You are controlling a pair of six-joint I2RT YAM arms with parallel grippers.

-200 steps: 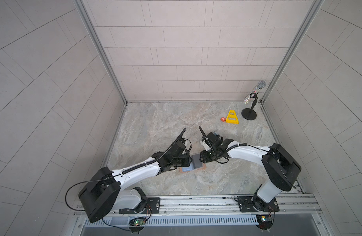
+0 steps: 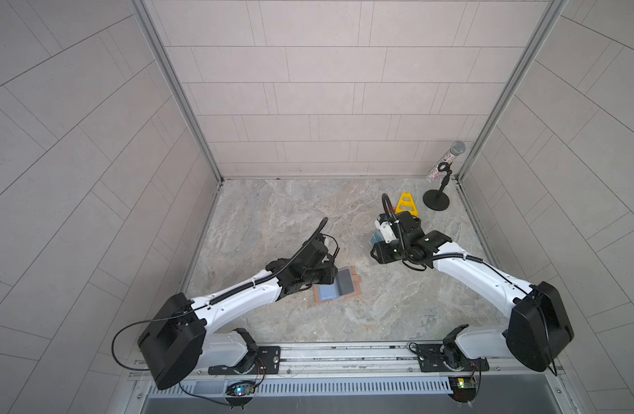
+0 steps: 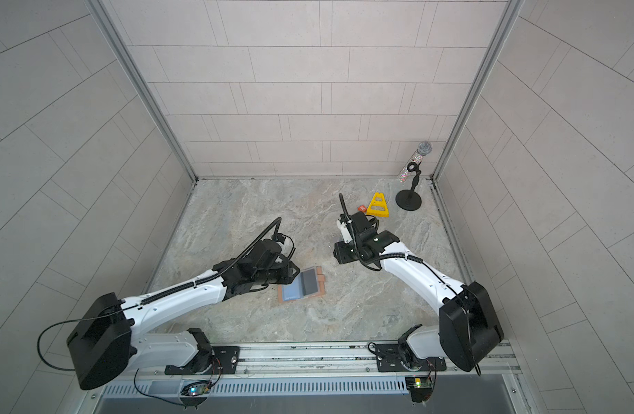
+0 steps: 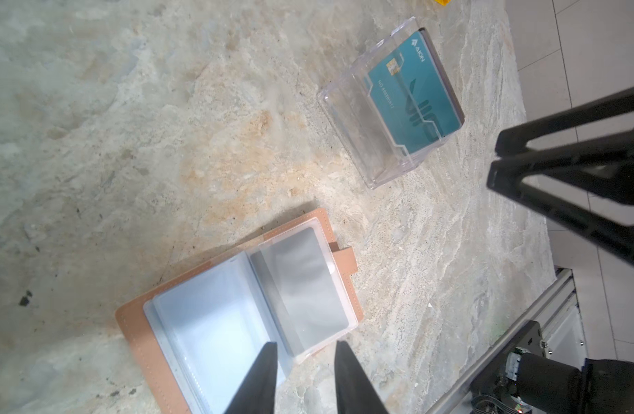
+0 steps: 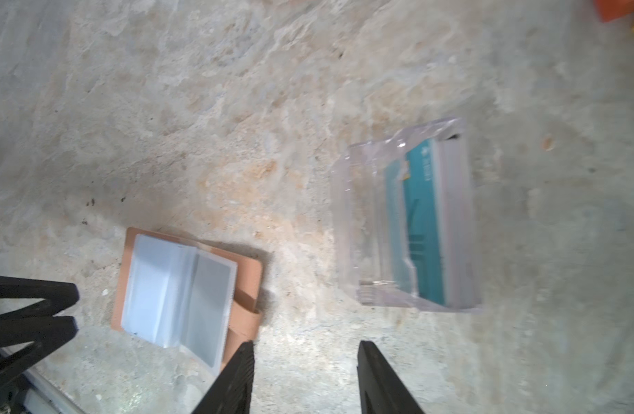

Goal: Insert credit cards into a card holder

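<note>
A tan card holder [image 4: 132, 324] with clear sleeves lies open on the marble table, below my left gripper, which is open and empty over its near edge. A transparent case [image 4: 351, 124] holding a teal credit card [image 4: 413, 93] rests to the holder's right. My right gripper is above the table just short of that case, open with nothing between its fingers; its wrist view is partly blurred. In both top views the arms hide much of the case.
A yellow stand [image 2: 406, 202] and a small red object [image 3: 361, 208] lie behind the case. A black stand [image 2: 435, 200] and a speckled cylinder [image 2: 441, 165] occupy the back right corner. The table's left and back middle are clear.
My right arm has moved right and toward the back, away from the holder and toward the case. My left gripper has shifted only slightly.
</note>
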